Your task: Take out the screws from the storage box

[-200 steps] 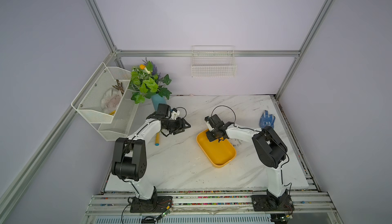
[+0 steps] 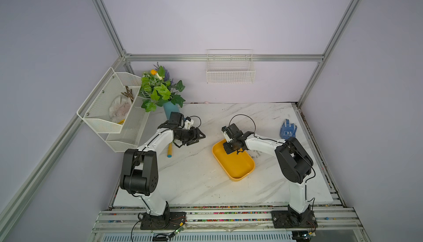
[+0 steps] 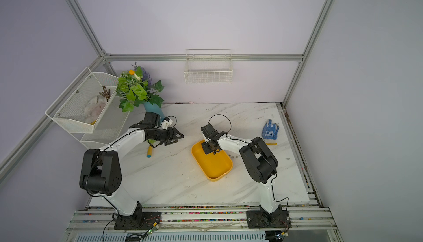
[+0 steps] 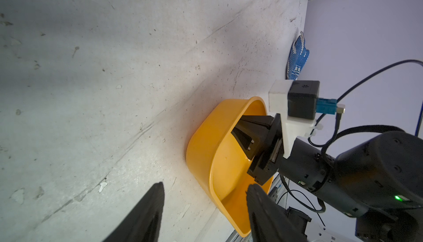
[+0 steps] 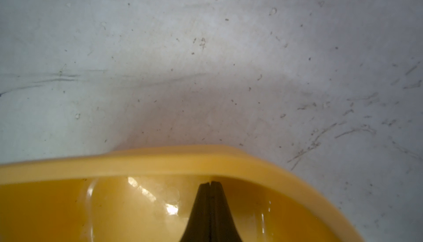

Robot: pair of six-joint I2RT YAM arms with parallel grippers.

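The yellow storage box point(image 2: 233, 164) sits at the middle of the table. My right gripper is shut, tips together, reaching into the box just inside its rim at the back end, with nothing seen between the fingers. My left gripper hangs over the table left of the box, its fingers apart with nothing between them. Small screw-like bits point(image 3: 233, 156) lie on the table beside the box's right side, partly behind the right arm. The box floor under the right gripper is mostly hidden; no screws show on its visible part.
A blue vase point(image 2: 171, 109) with plants stands behind the left arm, near a yellow cylinder point(image 2: 169, 151). A blue glove point(image 2: 288, 129) lies at the right back. White mesh shelves point(image 2: 101, 123) hang at left, a wire basket point(image 2: 230, 76) on the back wall. The front-middle table is clear.
My right arm has shifted very slightly to the right over the box. The left arm has not visibly moved.
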